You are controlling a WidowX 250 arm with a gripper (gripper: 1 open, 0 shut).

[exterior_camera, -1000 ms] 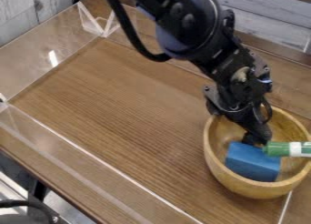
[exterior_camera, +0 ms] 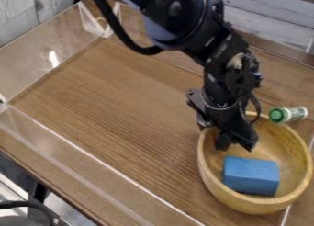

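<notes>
My black gripper [exterior_camera: 226, 129] reaches down over the back left rim of a light wooden bowl [exterior_camera: 215, 184]; whether its fingers hold anything cannot be seen clearly. A blue block [exterior_camera: 251, 176] lies inside the bowl. A small green and white cylinder [exterior_camera: 287, 114] lies behind the bowl at the right.
The wooden table [exterior_camera: 98, 119] is clear on the left and middle. Transparent edging runs along its left and front sides.
The green and white cylinder has moved from over the bowl's right front to behind the bowl. My gripper has shifted slightly left, and the blue block sits slightly differently.
</notes>
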